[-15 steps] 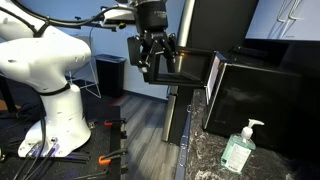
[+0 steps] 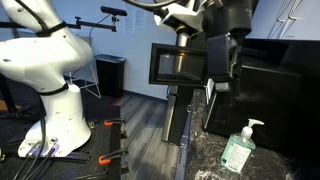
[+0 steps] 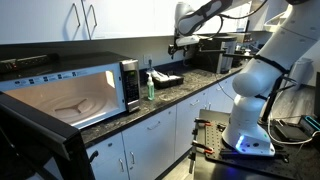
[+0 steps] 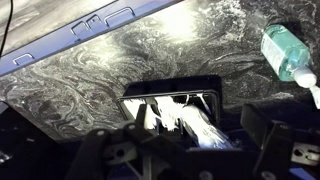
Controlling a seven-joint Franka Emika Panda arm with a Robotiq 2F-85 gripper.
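Note:
My gripper point(image 2: 222, 88) hangs high over the counter in exterior view 1, to the left of a clear bottle of green liquid point(image 2: 238, 150) with a white pump top. The same bottle point(image 3: 151, 89) stands upright on the counter in exterior view 2. In the wrist view the bottle point(image 4: 284, 50) shows at the upper right, well apart from the fingers. The fingers are open along the bottom edge, with the right finger point(image 4: 272, 142) in clear sight. Beyond them lies a black-rimmed object with bright white streaks point(image 4: 175, 100); what it is cannot be told.
A microwave point(image 3: 75, 98) with its door point(image 3: 45, 135) swung open stands further along the dark speckled counter point(image 3: 165, 103). A dark rack point(image 3: 170, 80) sits behind the bottle. Cabinets point(image 3: 150, 140) run below, and wall cupboards point(image 3: 135, 20) hang above.
In exterior view 1 my gripper has swung to the right, from above the floor to over the counter, and looks larger now. The bottle has stayed in place.

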